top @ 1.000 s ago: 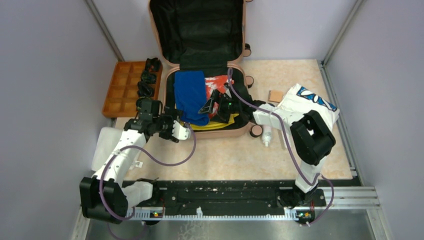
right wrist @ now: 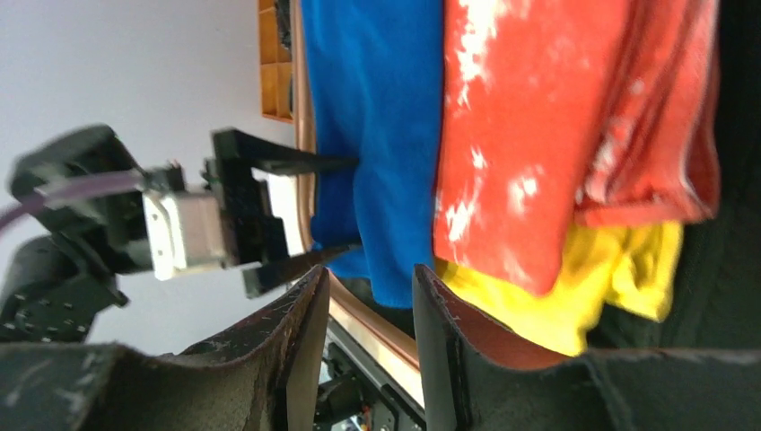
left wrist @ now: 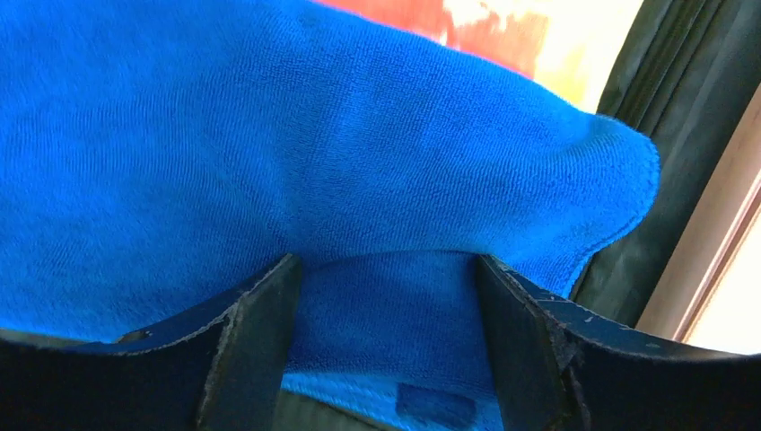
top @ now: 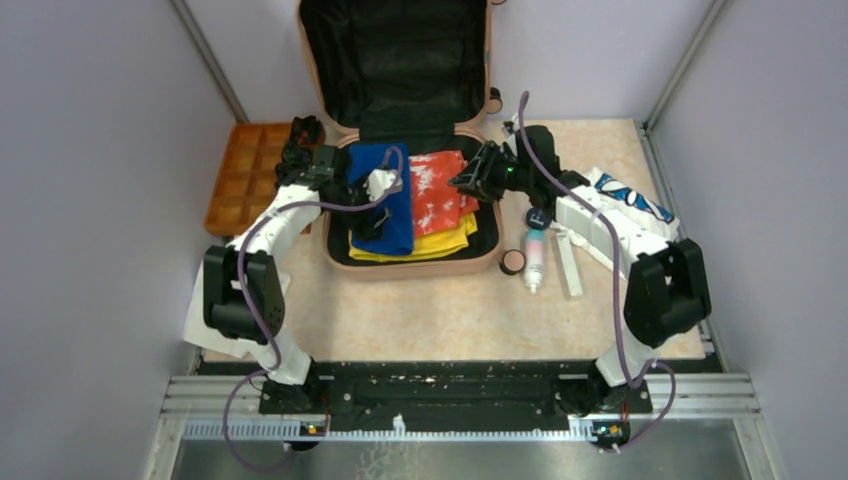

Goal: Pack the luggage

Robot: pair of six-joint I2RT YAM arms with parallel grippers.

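Note:
An open pink suitcase holds folded clothes: blue, red-and-white and yellow. My left gripper is down on the blue cloth, fingers apart and pressed into it, a fold lying between them. My right gripper is over the suitcase's right side, above the clothes; its fingertips are close together, and whether anything is between them is unclear.
A wooden organizer with dark items stands left. Right of the suitcase lie a bottle, a round compact, a long white box and a white printed bag. The front table strip is clear except for a white bag at its left end.
My left gripper has swung from the suitcase's front-left onto the blue cloth inside it. My right gripper has pulled back up and to the right from over the clothes.

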